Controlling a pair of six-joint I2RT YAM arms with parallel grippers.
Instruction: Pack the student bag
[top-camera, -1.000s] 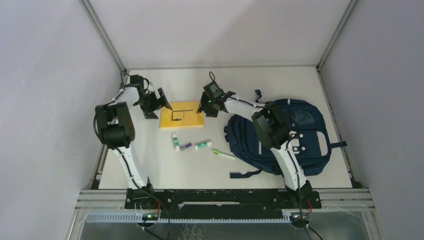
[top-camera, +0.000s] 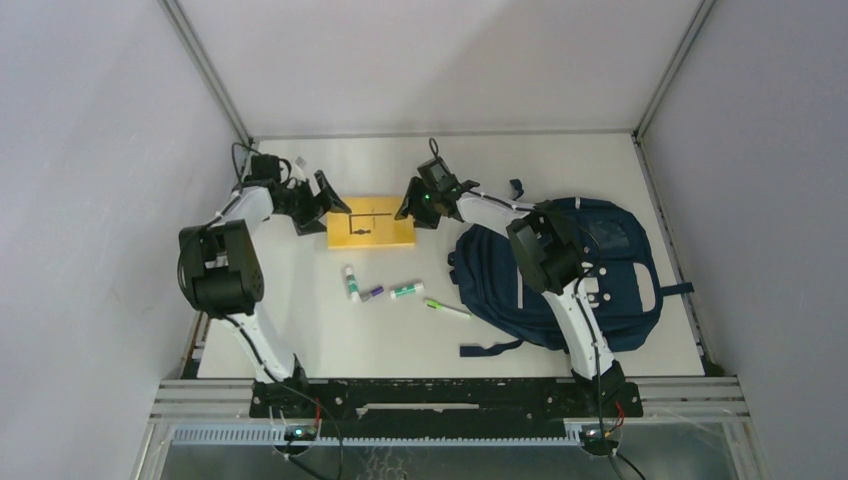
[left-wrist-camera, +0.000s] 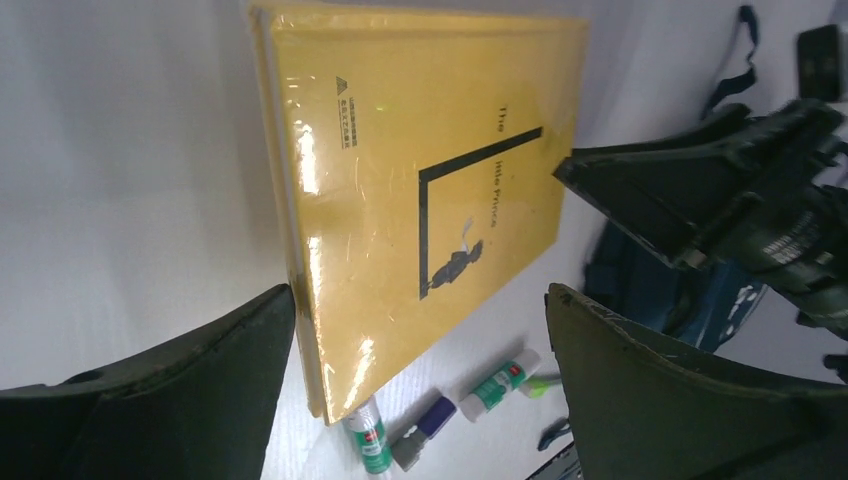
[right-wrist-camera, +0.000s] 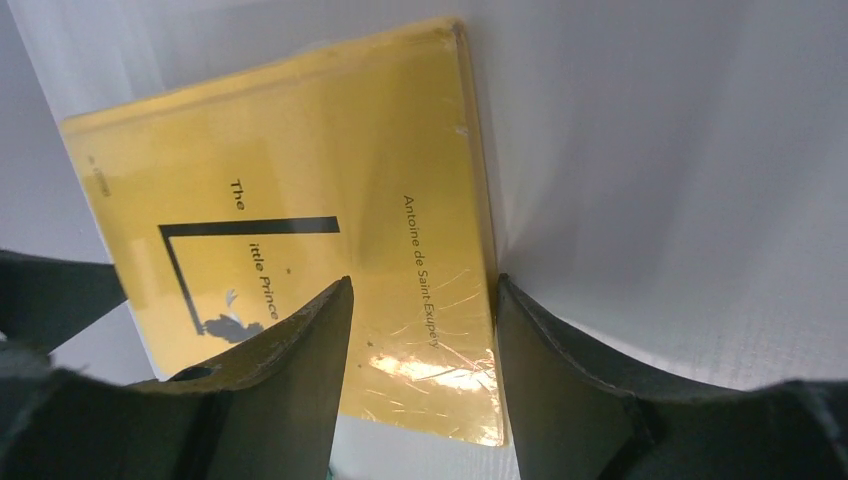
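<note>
The yellow book "The Little Prince" (top-camera: 370, 232) (left-wrist-camera: 410, 180) (right-wrist-camera: 280, 160) lies between my grippers. My left gripper stands open at the book's left end, one finger against that edge, the other up over the back left corner. My right gripper is part open at the opposite end, one finger at the book's edge and the other above the cover. Below the book lie glue sticks (top-camera: 352, 282) (left-wrist-camera: 497, 383), a small purple-capped item (top-camera: 374, 292) and a green marker (top-camera: 445, 308).
A dark blue backpack (top-camera: 620, 300) fills the right of the white table, under and beside my right arm, with straps spread out. The front left and back of the table are clear.
The book has shifted slightly right and toward the back. Both grippers have moved with it, the right one slightly rightward and back, the left arm shifting too.
</note>
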